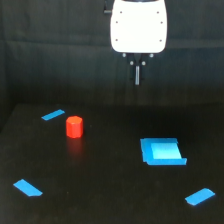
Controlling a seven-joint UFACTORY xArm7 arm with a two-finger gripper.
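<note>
On the dark table at the left stands a small red block [74, 127], upright and clear of everything around it. At the right, blue tape [147, 147] frames a pale light-blue square [166, 151], and nothing rests on that square. My gripper [137, 76] hangs high at the top centre, far above the table and apart from the block. Its fingers show only as one narrow grey bar, too small to tell how the fingers stand. Nothing is visible hanging from it.
Short blue tape strips mark the table: one behind the block [53, 115], one at front left [27, 188], one at front right [200, 197]. A dark curtain [60, 60] hangs behind. Between block and square the table is clear.
</note>
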